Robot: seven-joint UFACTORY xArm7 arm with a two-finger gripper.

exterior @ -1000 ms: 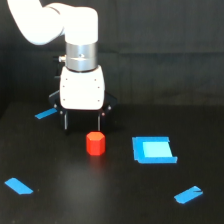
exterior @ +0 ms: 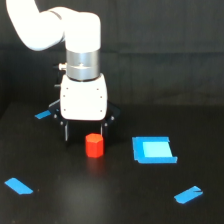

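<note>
A small red block [exterior: 94, 145] rests on the black table, left of the middle in the camera view. My white gripper [exterior: 85, 132] points down just above and behind it in the picture. Its two dark fingers [exterior: 66, 131] stand wide apart, so it is open, and nothing shows held between them. Whether the fingertips reach down beside the block cannot be told from this angle.
To the right, blue tape frames a pale square [exterior: 157, 149]. Blue tape strips lie at front left [exterior: 18, 186], front right [exterior: 188, 194] and back left [exterior: 43, 115]. The table between them looks clear.
My gripper has come down closer to the block and shifted very slightly right. The block appears in nearly the same place, and the fingers remain apart.
</note>
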